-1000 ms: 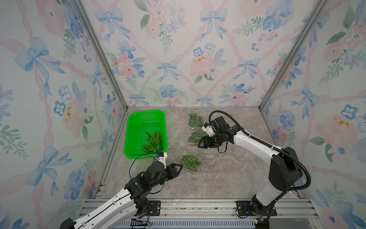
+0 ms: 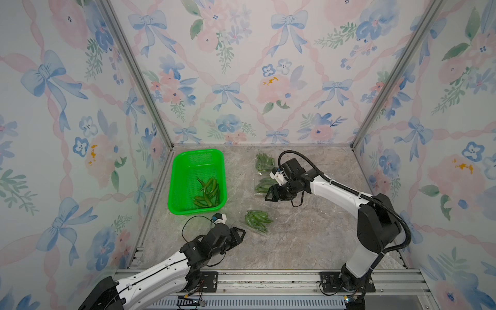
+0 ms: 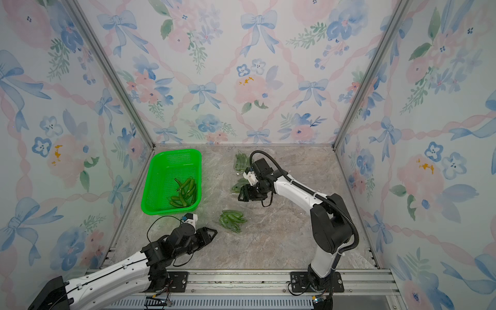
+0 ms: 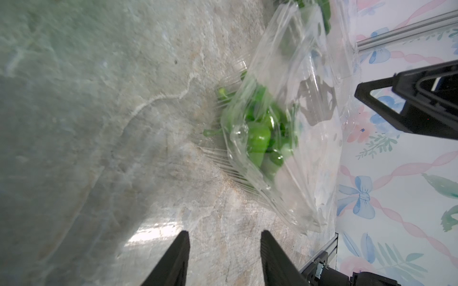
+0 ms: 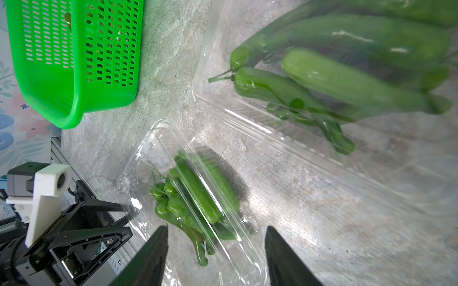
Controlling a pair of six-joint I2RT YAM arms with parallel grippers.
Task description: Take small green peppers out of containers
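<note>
Nearest the front, a clear plastic container holding several green peppers lies on the table. My left gripper stands just left of it, low over the table; its fingers are apart with bare table between them in the left wrist view. Farther back, a second clear container with long green peppers sits beneath my right arm. The right gripper is parted too, above the table between these two containers, nothing held. Inside the green basket at the left, several loose peppers rest.
A third clear container of peppers stands near the back wall. The container edges in the left wrist view look thin and transparent. Right of the containers the table is mostly bare.
The left arm has shifted slightly and its gripper has lowered at the front container's left side. My right gripper has moved a little left. Containers and peppers stay put.
</note>
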